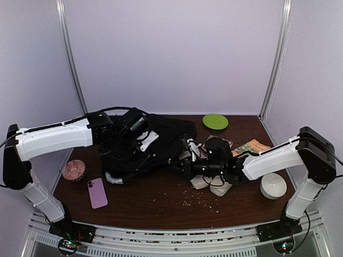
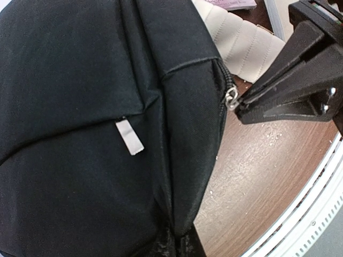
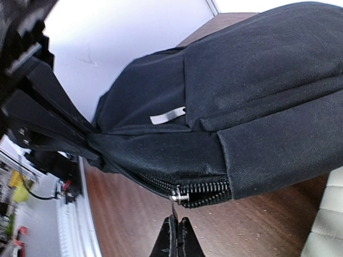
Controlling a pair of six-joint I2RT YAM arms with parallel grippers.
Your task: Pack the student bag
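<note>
The black bag lies on the table, its front pocket showing a pale tag. At one end of the bag my left gripper is shut on a fold of its fabric, which also shows in the right wrist view. On the bag's side, a metal zipper pull sits at the toothed zipper. My right gripper is shut on the thin end of this pull. To the right of the pull, the two rows of teeth look parted. The bag's inside is hidden.
A purple phone and a red patterned bowl lie at left. A white bowl, a green plate and an orange patterned item are at right. Crumbs dot the front; pale padded things lie under the right arm.
</note>
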